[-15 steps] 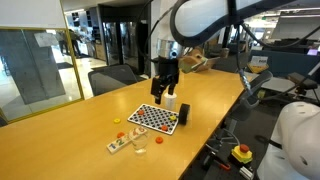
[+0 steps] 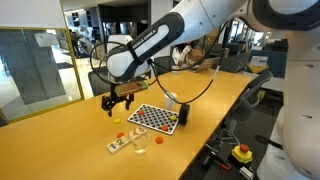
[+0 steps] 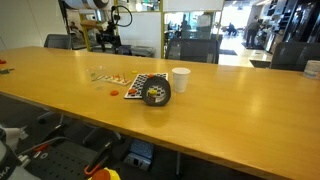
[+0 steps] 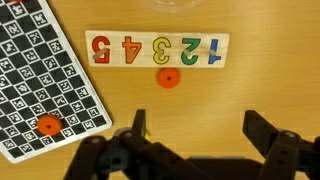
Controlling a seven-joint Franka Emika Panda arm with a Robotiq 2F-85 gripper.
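Observation:
My open gripper (image 2: 118, 106) hangs above the table beside the checkered board (image 2: 153, 117), with nothing between its fingers. Looking down in the wrist view, the gripper has bare wood between its fingertips. A wooden strip with coloured numerals (image 4: 157, 48) lies higher in that view. Just below the strip sits an orange-red disc (image 4: 168, 77). Something yellow (image 4: 149, 135) peeks out by the left finger, mostly hidden; exterior view 1 has a yellow disc (image 2: 116, 121) below the gripper. On the board (image 4: 40, 85) at left rests another orange disc (image 4: 49, 124).
A clear bowl (image 2: 140, 150) stands near the strip. Beyond the board are a white cup (image 2: 171, 101) and a dark upright object (image 2: 184, 114). Another red disc (image 2: 159, 140) lies on the table. The table's left side is wide and clear in exterior view 1.
In exterior view 1 my arm has swung left and the gripper has come lower, from over the checkered board to its left side. The tabletop objects have not visibly moved.

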